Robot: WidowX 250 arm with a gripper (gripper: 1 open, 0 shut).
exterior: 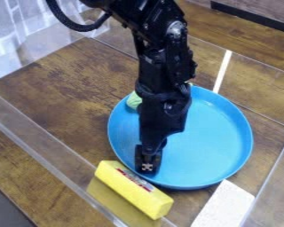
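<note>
My black gripper [148, 155] reaches down from the top of the camera view to the left part of a blue plate [216, 142], its tip low near the plate's front-left area. Its fingers are dark and overlap, so their state is hard to make out. A small pale green object [134, 100] at the plate's back left is mostly hidden behind the arm.
A yellow block [130, 189] with a label lies in front of the plate at the left. A white rectangle [223, 206] lies at the front right. The wooden surface [50, 97] is otherwise clear at the left, with transparent edging around it.
</note>
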